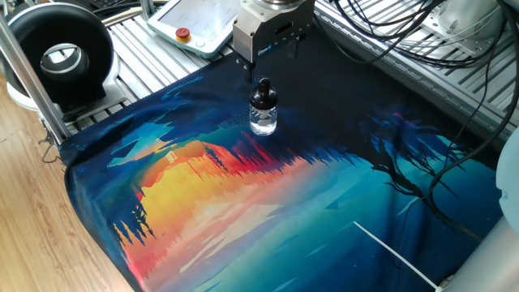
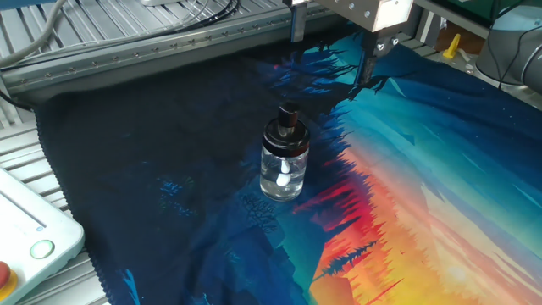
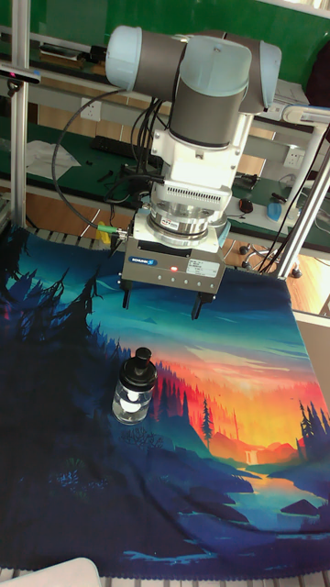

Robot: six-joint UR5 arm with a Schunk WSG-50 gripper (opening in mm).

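Observation:
A clear glass bottle with a black cap [image 2: 284, 172] stands upright on the printed cloth [image 2: 127, 169], with clear contents inside. Exterior view 3 has the same bottle [image 3: 131, 403] left of the cloth's middle, below the gripper in the picture. Raised over the cloth, my gripper [image 3: 160, 303] is open, its two dark fingers wide apart and nothing between them. The bottle is free of the fingers. In exterior view 1 the gripper [image 1: 273, 62] appears just above the bottle [image 1: 263, 120], and its finger nearly overlaps the cap in the picture.
A tablet-like controller with a red button [image 1: 183, 35] lies on the slatted metal table beyond the cloth. Cables [image 1: 405, 24] run along the far side. A black reel [image 1: 61, 61] stands at the left. Around the bottle the cloth is clear, with slight folds.

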